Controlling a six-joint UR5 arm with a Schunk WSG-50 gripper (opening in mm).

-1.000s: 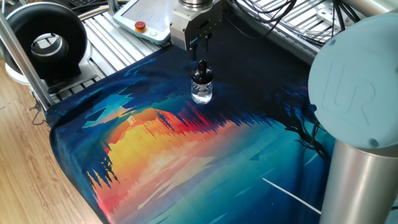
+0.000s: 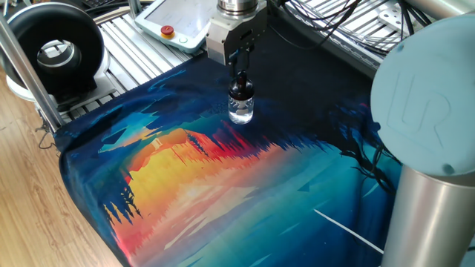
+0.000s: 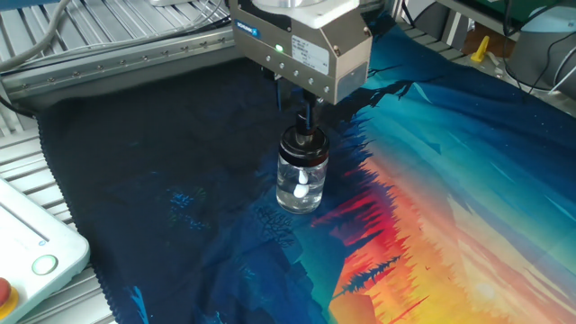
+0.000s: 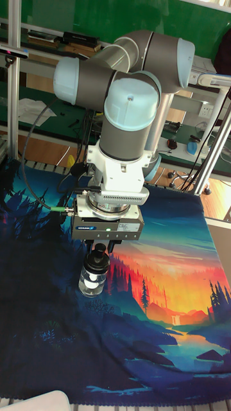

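A clear glass jar [image 3: 300,184] with a dark lid [image 3: 304,146] stands upright on the printed cloth. Some white pieces and clear liquid show inside it. Rising from the lid is a dark knob [image 2: 241,77]. Directly over the jar, my gripper [image 3: 295,104] points down with its dark fingers [image 3: 279,94] apart. In the third exterior view the gripper [image 4: 101,246] has its fingertips at about the height of the knob, one to each side. Whether either finger touches the knob cannot be made out.
Around the jar the cloth [image 2: 223,193] is clear, with a few folds. A teach pendant [image 2: 174,22] with a red button lies at the back in the first exterior view. Cables [image 2: 319,18] run behind the arm, and a black round device [image 2: 56,52] stands off the cloth.
My gripper has come down over the last second, from above the jar to around the knob's height, and shifted slightly right in view. The jar has stayed in place.
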